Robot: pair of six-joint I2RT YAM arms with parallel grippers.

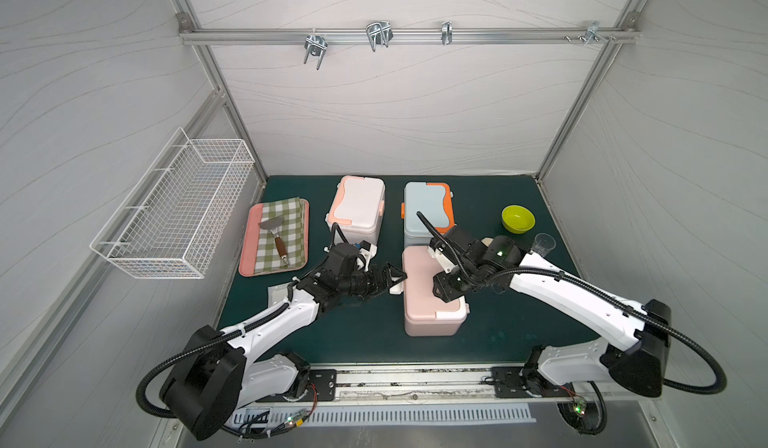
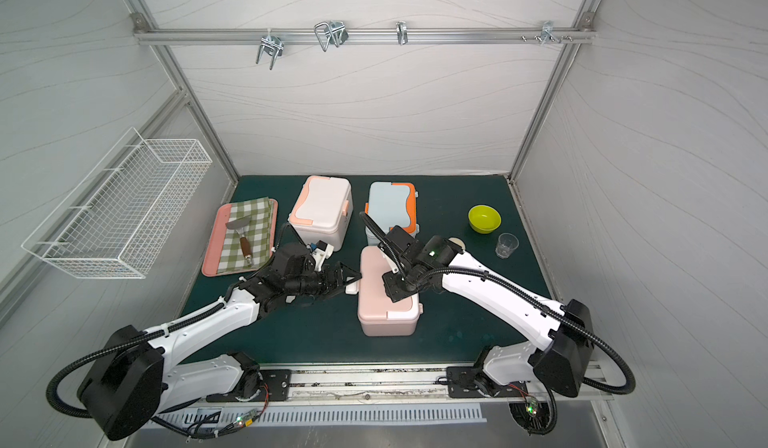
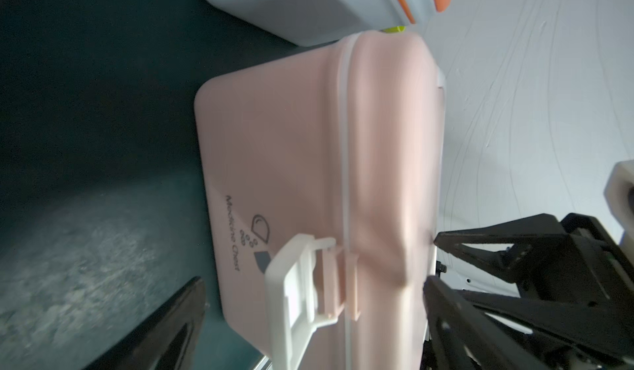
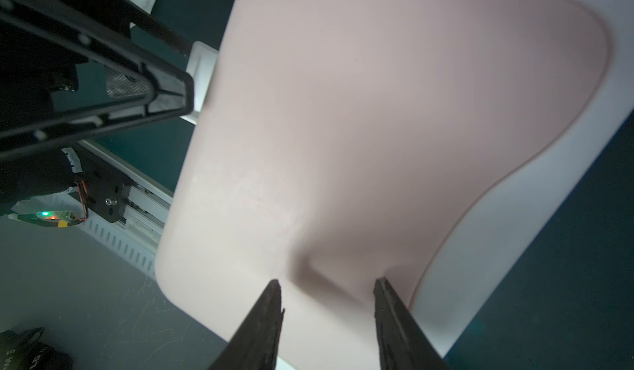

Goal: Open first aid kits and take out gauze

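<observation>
The pink first aid kit (image 1: 432,284), printed "Medicine Chest", stands front centre with its lid down. Its white left latch (image 3: 294,297) is swung outward from the side. My left gripper is open, with one finger on each side of that latch in the left wrist view. Over the kit's lid (image 4: 369,138) is my right gripper. Its fingertips stand apart by a small gap, close to the lid, and nothing gripped shows between them; whether they touch the lid is unclear. A second latch (image 1: 466,309) shows on the kit's right side. No gauze is visible.
Behind stand a white-and-pink box (image 1: 357,208) and a blue-and-orange box (image 1: 426,204). A pink tray (image 1: 249,244) lies left, a green bowl (image 1: 518,219) and a clear cup (image 1: 544,244) right. The front right tabletop (image 1: 520,320) is free.
</observation>
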